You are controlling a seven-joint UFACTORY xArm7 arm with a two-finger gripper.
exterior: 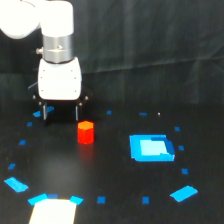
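Observation:
A bright red-orange block (86, 132) stands on the black table, left of the middle in the camera view. My gripper (62, 112), hanging from a white hand, is behind the block and a little to its left. Its dark fingers are spread wide apart and nothing shows between them, though they are hard to make out against the black backdrop. A gap appears to separate the block from the fingers.
To the right lies a blue-edged square (138, 153) with a pale centre. Several small blue marks and tape strips (184, 193) are scattered over the table. A whitish square (52, 213) sits at the front left edge. Between block and blue square the table is clear.

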